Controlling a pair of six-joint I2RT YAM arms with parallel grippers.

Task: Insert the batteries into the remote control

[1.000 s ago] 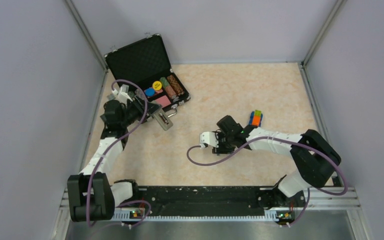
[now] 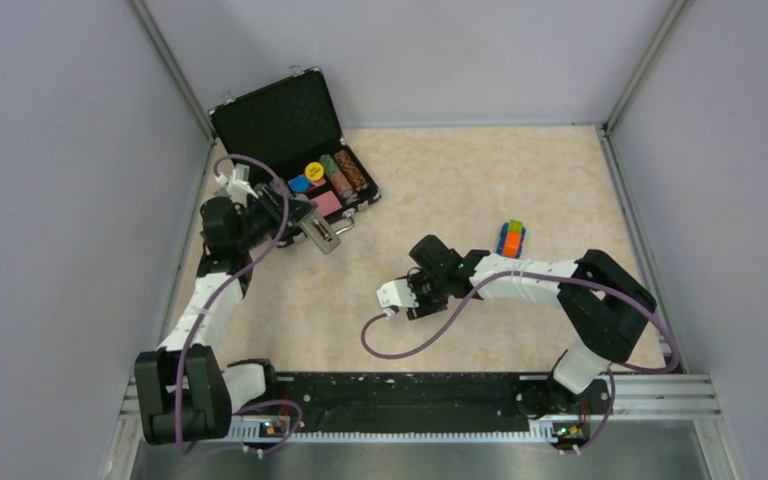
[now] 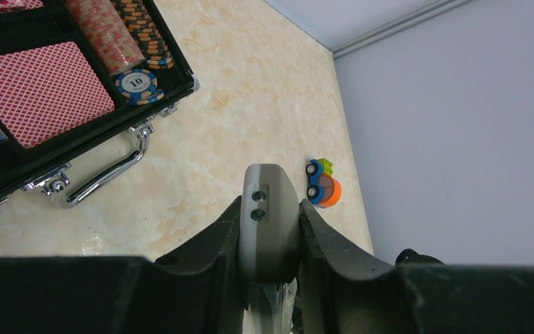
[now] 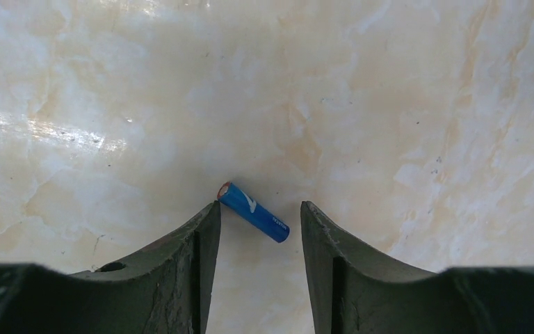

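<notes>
My left gripper [image 2: 302,208] is shut on the silver-grey remote control [image 2: 320,230], held up over the front edge of the chip case; in the left wrist view the remote [image 3: 269,229] is end-on between the fingers. Low over the middle-front of the table, my right gripper is part open. A blue battery [image 4: 254,213] lies on the table between and just beyond its fingertips. In the top view the right arm hides that battery.
An open black case [image 2: 278,120] with poker chips and cards stands at the back left. A coloured toy vehicle [image 2: 511,240] is at the right, behind my right arm. The back middle of the table [image 2: 460,170] is clear.
My right gripper has moved left and slightly toward the front of the table over the last second. The left arm has shifted very slightly, still with the remote.
</notes>
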